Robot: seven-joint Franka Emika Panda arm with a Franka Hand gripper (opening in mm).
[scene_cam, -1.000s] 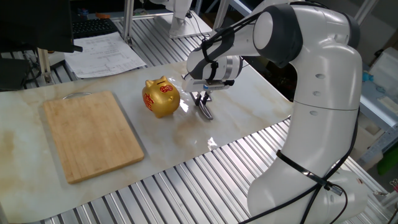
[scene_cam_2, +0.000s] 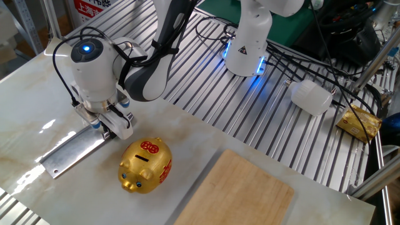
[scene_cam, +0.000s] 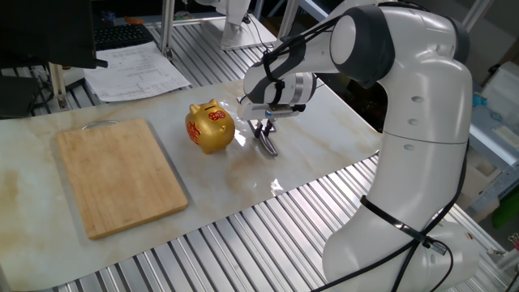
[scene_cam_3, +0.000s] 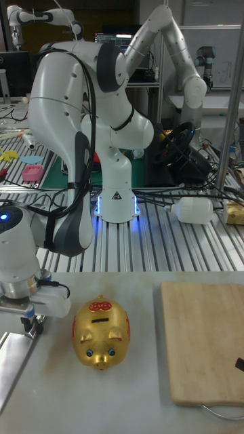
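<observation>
A silver cleaver-like metal tool shows its flat blade point(scene_cam_2: 78, 149), with a small hole near its far corner. Its curved metal handle point(scene_cam: 268, 144) comes out below my gripper point(scene_cam: 263, 128) in exterior view 1. The gripper's fingers are down at this handle, close to the tabletop; whether they clasp it is hidden. In exterior view 3 only part of the blade point(scene_cam_3: 10, 361) shows at the left edge. Beside the gripper, a golden piggy bank point(scene_cam_2: 145, 165) stands upright, apart from it. A wooden cutting board point(scene_cam: 122, 178) lies flat beyond the piggy bank.
Marble-look tabletop point(scene_cam: 235, 178) with the golden piggy bank on it separates the cutting board from the gripper. A slatted metal surface point(scene_cam_2: 206, 100) runs along the arm's side, holding a white rounded object point(scene_cam_2: 310, 97) and a yellow box point(scene_cam_2: 359, 124). Papers point(scene_cam: 134, 73) lie behind the board.
</observation>
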